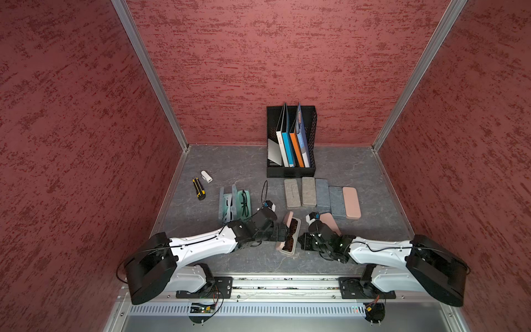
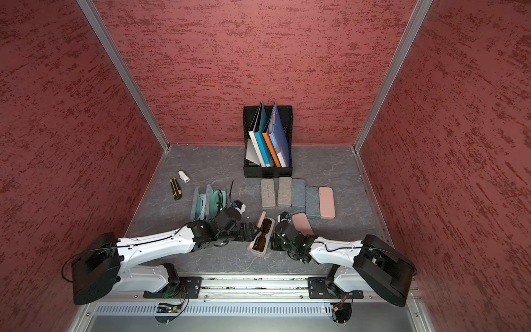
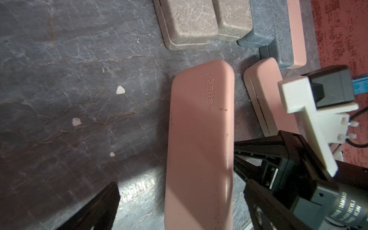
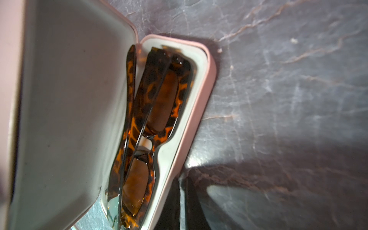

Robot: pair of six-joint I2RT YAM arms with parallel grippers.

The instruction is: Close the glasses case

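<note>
An opened pink glasses case sits near the front middle; tortoiseshell sunglasses lie in its white-lined base, and its lid stands raised on the left side. My left gripper is beside the lid; in the left wrist view its open fingers flank the lid's pink back from above. My right gripper is shut at the right edge of the case's base, with nothing visible between its fingers.
Several closed cases lie behind and to the right, two open teal cases to the left. A box cutter and white stick lie farther left; a black box of folders stands at the back.
</note>
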